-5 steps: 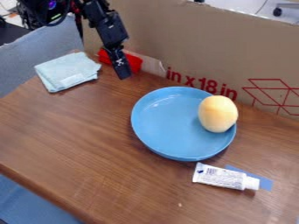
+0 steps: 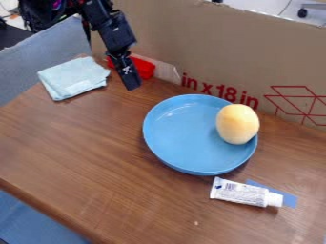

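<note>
My gripper [image 2: 125,74] hangs at the back left of the table, beside a red object [image 2: 145,69] that is partly hidden behind it; whether its fingers are open or shut is hard to make out. A folded pale cloth [image 2: 71,78] lies to its left. A blue plate [image 2: 181,133] holds a yellowish, rounded object [image 2: 237,123] on its right side. A white tube [image 2: 239,192] lies at the front right, near a blue patch [image 2: 285,196].
A cardboard wall [image 2: 242,57] runs behind the table. A grey padded surface [image 2: 26,71] borders the left. The front left of the wooden table [image 2: 102,172] is clear.
Over the last second my gripper has shifted slightly to the left at the back of the table. The objects on the table look unmoved.
</note>
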